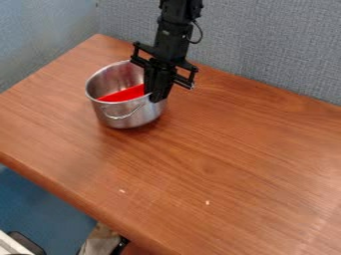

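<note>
A steel pot with a wire handle hanging at its front stands on the wooden table, left of centre. Something red lies inside it. The black gripper points down at the pot's right rim, its fingers over or at that rim. Whether it is open or shut, or holds the rim, I cannot tell.
The table is clear to the right and in front of the pot. A grey padded wall runs along the back and left. At the lower left, beyond the table's edge, are a blue floor and some small objects.
</note>
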